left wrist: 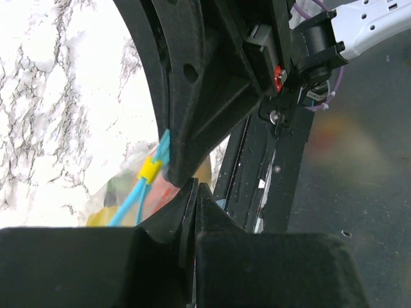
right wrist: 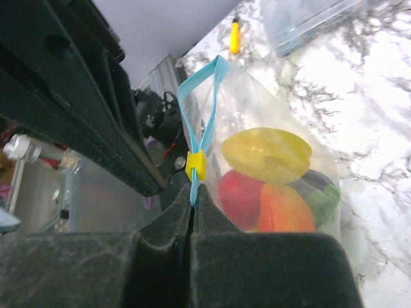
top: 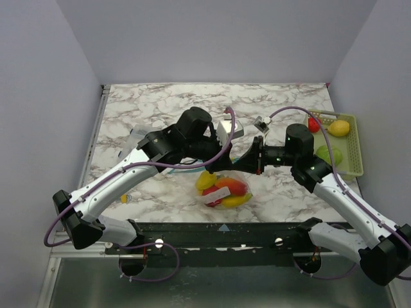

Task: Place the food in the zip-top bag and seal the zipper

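The clear zip bag (top: 221, 191) holds several pieces of food, among them a yellow one (right wrist: 266, 154) and a red and orange one (right wrist: 286, 208). Its blue zipper (right wrist: 210, 122) has two strands spread apart beyond the yellow slider (right wrist: 196, 164), meeting at the far end. My right gripper is shut on the blue zipper end by the slider. In the left wrist view, the same slider (left wrist: 150, 168) sits beside the right fingers. My left gripper is shut, nothing visible between its fingers, close beside the right one and near the slider.
A green basket (top: 355, 151) at the right holds a red, a yellow and a green piece of food. Another clear bag or container (top: 131, 141) lies at the left, with a small yellow item (top: 125, 198) nearer the front. The table's back is clear.
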